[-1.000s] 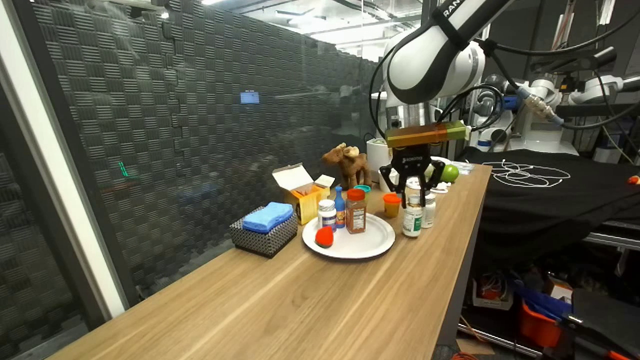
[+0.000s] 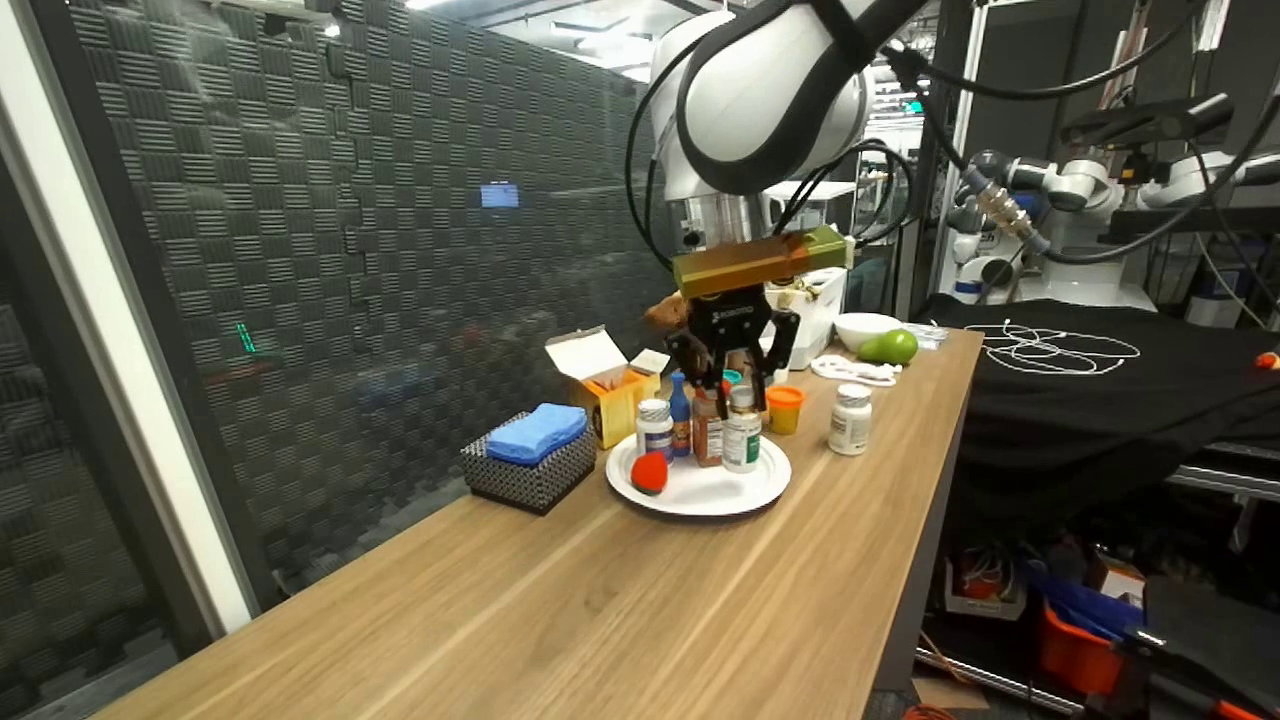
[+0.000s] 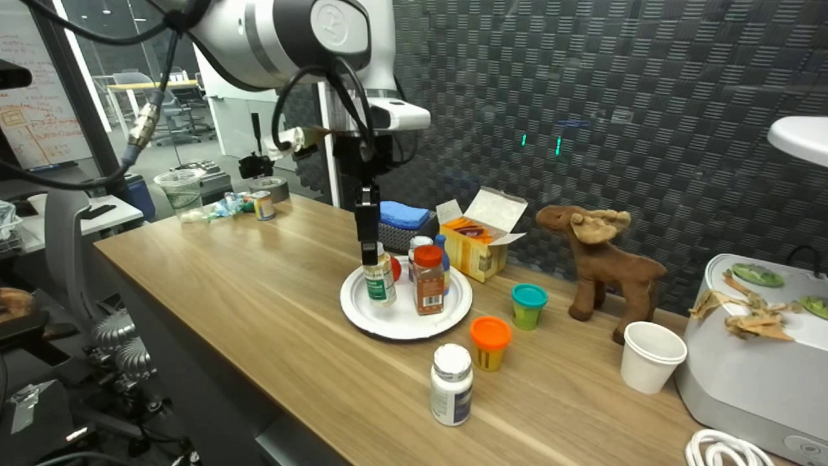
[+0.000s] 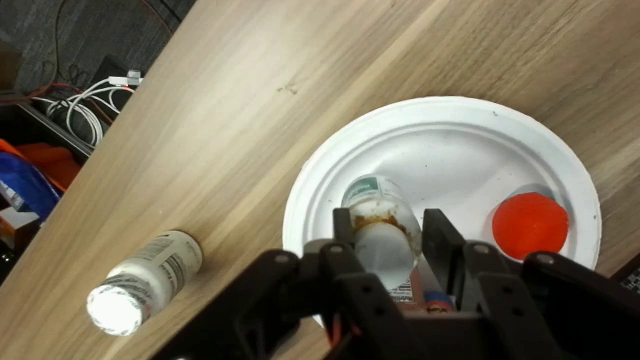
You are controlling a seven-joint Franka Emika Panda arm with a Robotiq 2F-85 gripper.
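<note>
My gripper [image 2: 741, 406] is shut on a small bottle with a green and white label [image 2: 741, 446], gripping it near its cap. The bottle is upright over the white plate [image 2: 708, 490], at or just above its surface; whether it touches is hard to tell. In the wrist view, its pale cap [image 4: 385, 255] shows between the two fingers. Also on the plate are a red-capped spice jar [image 3: 429, 283], a white bottle [image 2: 654, 427], a blue bottle [image 2: 680, 418] and a red object [image 4: 530, 225].
A second white bottle [image 3: 451, 386] stands on the table beside the plate, near orange-lidded [image 3: 490, 342] and teal-lidded [image 3: 528, 306] tubs. A yellow box [image 3: 475, 247] and a black basket with a blue cloth [image 2: 536, 434] flank the plate. The front table area is clear.
The gripper has carried the green-labelled bottle leftward in exterior view 1, from beside the other white bottle to over the plate, next to the spice jar.
</note>
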